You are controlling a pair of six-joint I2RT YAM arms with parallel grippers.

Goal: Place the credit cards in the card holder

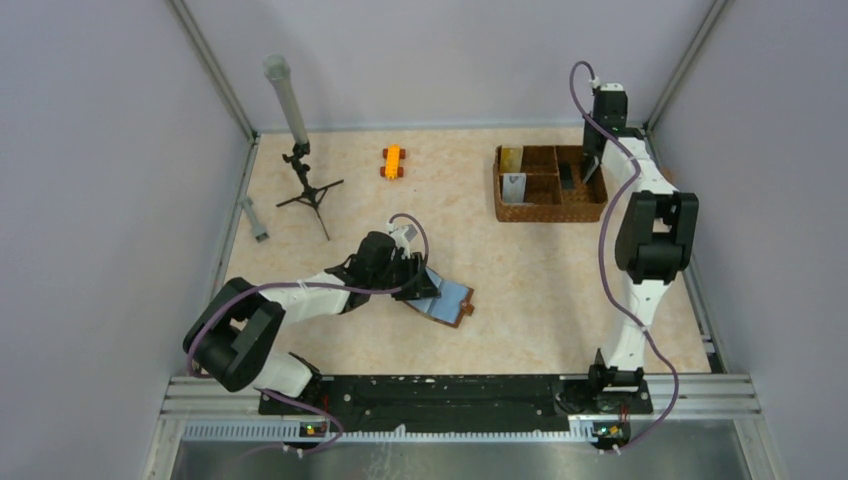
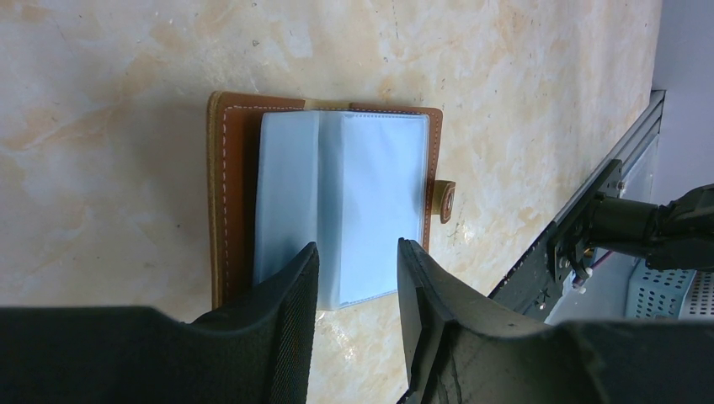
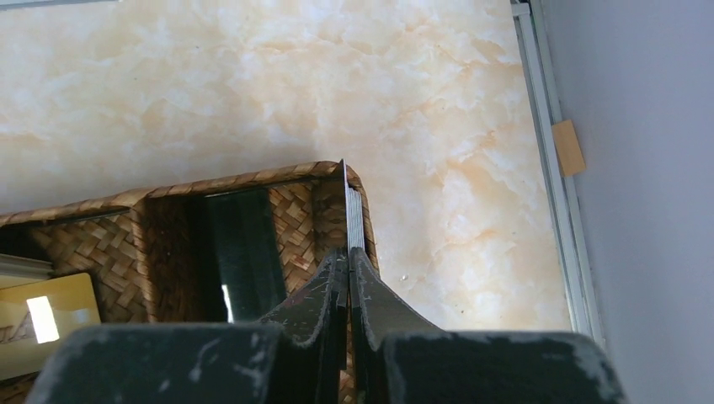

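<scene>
In the right wrist view my right gripper is shut on a thin card (image 3: 344, 198), seen edge-on at the right wall of the woven basket (image 3: 244, 178). Several more cards (image 3: 356, 219) stand pressed between it and that wall. A black card (image 3: 244, 252) lies to the left in the same compartment. The brown card holder (image 2: 221, 194) lies spread on the table, its pale sleeves (image 2: 379, 185) showing. My left gripper is open over the holder's near part; whether it touches the sleeves I cannot tell.
The basket's left compartments hold a yellow card (image 3: 63, 307) and a white card pack (image 1: 513, 187). An orange toy car (image 1: 393, 162) and a black tripod (image 1: 312, 190) stand at the back left. Between holder and basket the table (image 1: 490, 255) is clear.
</scene>
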